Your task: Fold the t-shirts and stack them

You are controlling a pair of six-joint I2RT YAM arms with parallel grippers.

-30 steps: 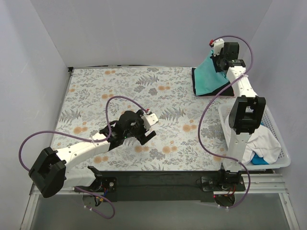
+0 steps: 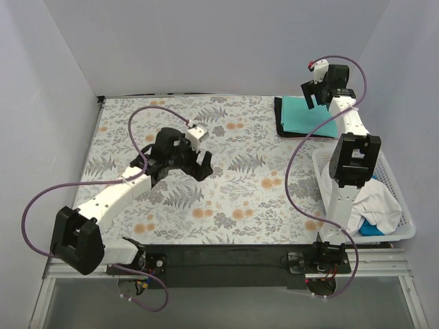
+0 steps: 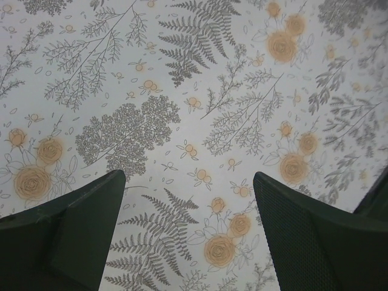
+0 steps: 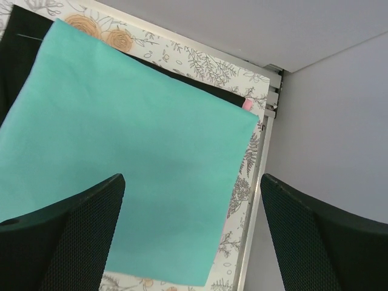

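Note:
A folded teal t-shirt (image 2: 299, 118) lies flat on top of a folded black t-shirt (image 2: 279, 122) at the back right of the table. In the right wrist view the teal shirt (image 4: 139, 139) looks smooth, with black cloth (image 4: 24, 51) along its far and left edges and a bit of pink (image 4: 247, 104) at one corner. My right gripper (image 2: 309, 95) stands open above the stack, nothing between its fingers. Over bare tablecloth, left of centre, my left gripper (image 2: 204, 166) is open and empty.
A white basket (image 2: 405, 205) at the right holds crumpled white cloth (image 2: 377, 205) and some blue cloth (image 2: 370, 228). The floral tablecloth (image 2: 233, 205) is clear across the middle and left. Walls stand close behind and right of the stack.
My right gripper has let go of the teal shirt, whose raised, bunched part now lies spread flat on the stack. The left arm has swung back and left, still open.

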